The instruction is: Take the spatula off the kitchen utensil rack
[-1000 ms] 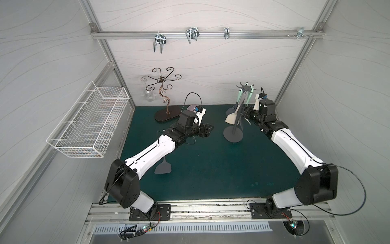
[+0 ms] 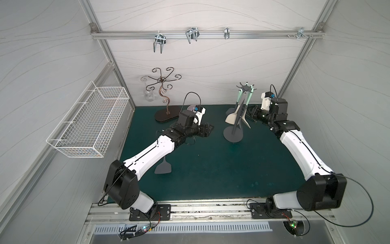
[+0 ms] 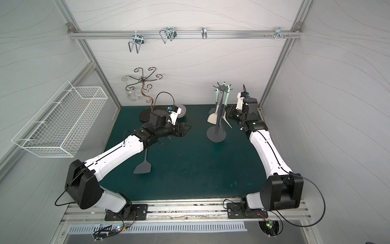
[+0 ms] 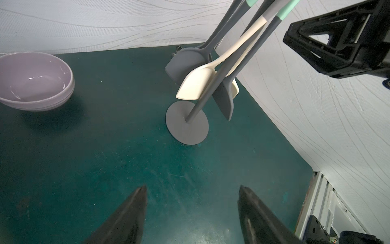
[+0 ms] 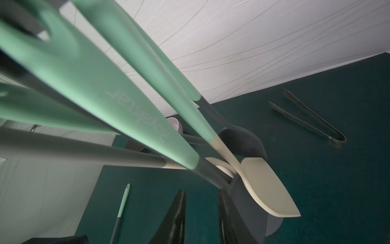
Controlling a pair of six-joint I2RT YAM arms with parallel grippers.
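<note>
The grey rack (image 2: 232, 134) stands at the back right, hung with utensils that have mint handles, among them a cream spatula (image 5: 269, 185) and grey ones. My right gripper is just beside the rack on its right, open, its fingertips below the hanging handles with nothing clearly between them. My left gripper is open over the table, left of and nearer the front than the rack, empty. A grey spatula (image 2: 163, 166) lies on the table under the left arm.
A lilac bowl (image 4: 36, 81) and a scrollwork stand (image 2: 161, 115) are at the back; metal tongs (image 5: 308, 118) lie behind the rack. A wire basket (image 2: 91, 126) hangs on the left wall. The centre front table is clear.
My right arm has shifted to the right, slightly away from the rack, over the last second. The left arm is still; the rack and utensils look unchanged.
</note>
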